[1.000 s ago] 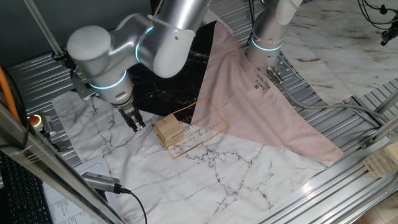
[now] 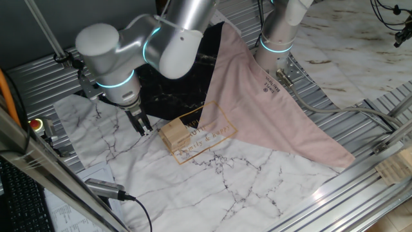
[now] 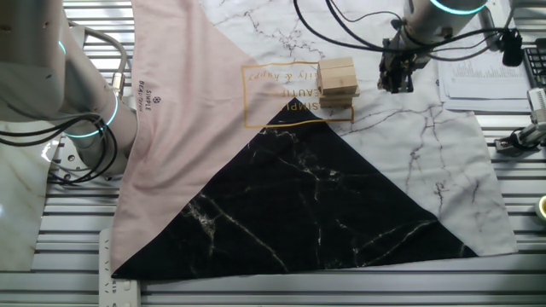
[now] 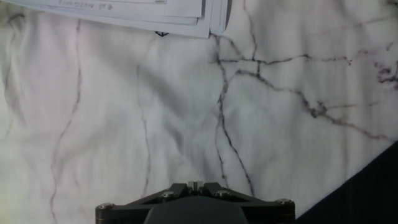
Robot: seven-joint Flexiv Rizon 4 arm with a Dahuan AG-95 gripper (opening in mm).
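Small pale wooden blocks (image 2: 174, 135) stand together on the cloth, by the gold-framed lettering. From the other side, in exterior view 2, the wooden blocks (image 3: 339, 78) look stacked, with an edge of a lower piece showing under the upper ones. My gripper (image 2: 145, 133) points down over the white marbled part, beside the blocks and apart from them. In exterior view 2 the gripper (image 3: 396, 83) is to the right of the blocks. The wrist view shows the gripper with its fingertips together and nothing visible between them; no block appears there.
A pink, black and white marbled cloth (image 2: 257, 122) covers the table, slightly wrinkled. Paper sheets (image 4: 124, 15) lie beyond the gripper. A camera-like device with a cable (image 2: 106, 189) and a metal post (image 2: 55, 167) stand at the near left. White cloth around the blocks is mostly clear.
My arm's wrist and gripper have shifted slightly to the right in exterior view 1 since about a second ago. The blocks and cloth look unmoved.
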